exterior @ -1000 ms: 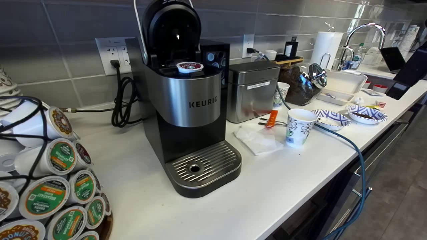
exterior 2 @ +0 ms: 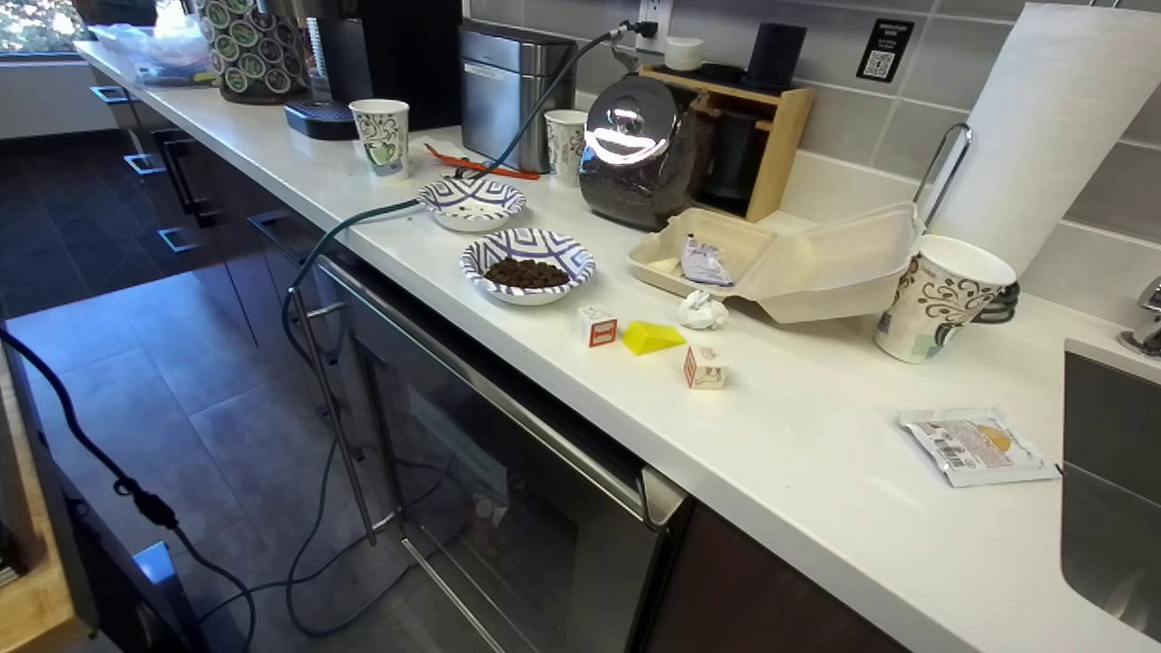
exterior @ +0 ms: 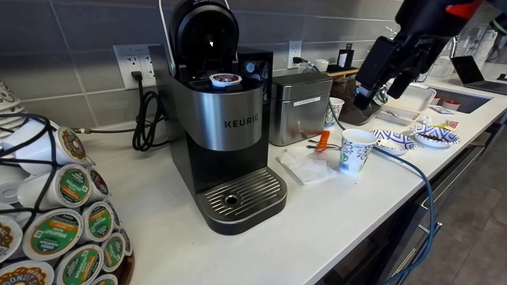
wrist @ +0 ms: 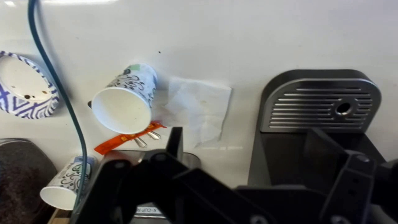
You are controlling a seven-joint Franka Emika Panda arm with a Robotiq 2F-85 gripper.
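Toward the upper right of exterior view 1, my gripper [exterior: 380, 97] hangs above the counter, behind the paper cup in that view. In the wrist view its two fingers stand wide apart, so it is open with nothing between them. The Keurig coffee maker [exterior: 242, 121] has its lid raised, and a coffee pod [exterior: 225, 80] with a dark red top sits in the opening at its top. Its drip tray [wrist: 321, 102] is bare. An empty patterned paper cup [exterior: 355, 154] stands upright on the counter beside a white napkin [wrist: 201, 108].
A metal K-cup box [exterior: 299, 109] stands right of the machine. A rack of coffee pods [exterior: 71, 228] is at the near left. Patterned bowls [exterior 2: 528, 256] and a teal cable [exterior: 423, 180] lie to the right. Counter in front of the drip tray is clear.
My gripper has come in from the right edge, moving left and up in exterior view 1, and now hangs nearer the coffee maker. The objects on the counter look unmoved.
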